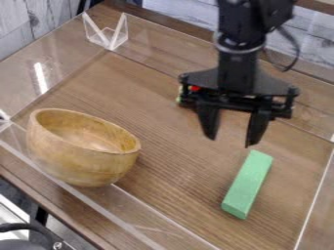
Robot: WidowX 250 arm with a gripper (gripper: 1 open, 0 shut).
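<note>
My black gripper [226, 114] hangs over the upper right of the table in the camera view, open, with its fingers spread wide. Behind it a red object [205, 124] with a small light green piece [183, 95] is mostly hidden. A green bar [247, 184] lies at the right front, below the gripper and apart from it. A tan wooden bowl [84, 154] sits at the left front.
A clear plastic object [108, 32] stands at the back left. The middle and back left of the wooden table are largely free. Table edges show along the left and the right.
</note>
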